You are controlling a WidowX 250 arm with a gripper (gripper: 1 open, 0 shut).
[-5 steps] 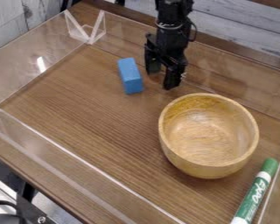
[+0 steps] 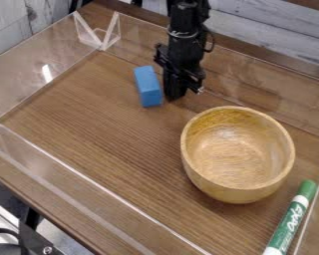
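Note:
My black gripper (image 2: pixel 177 78) is low at the upper middle of the camera view, just to the right of a blue block (image 2: pixel 148 86) that stands on the wooden table (image 2: pixel 83 139). Its fingers are dark and small, and I see nothing clearly held between them.
A large yellow bowl (image 2: pixel 237 154) occupies the right front. A green and white tube (image 2: pixel 290 219) lies at the lower right. Clear plastic walls edge the left side. The table's left and middle are otherwise bare.
The gripper has shifted slightly left, toward the blue block. The block, bowl and tube look unmoved.

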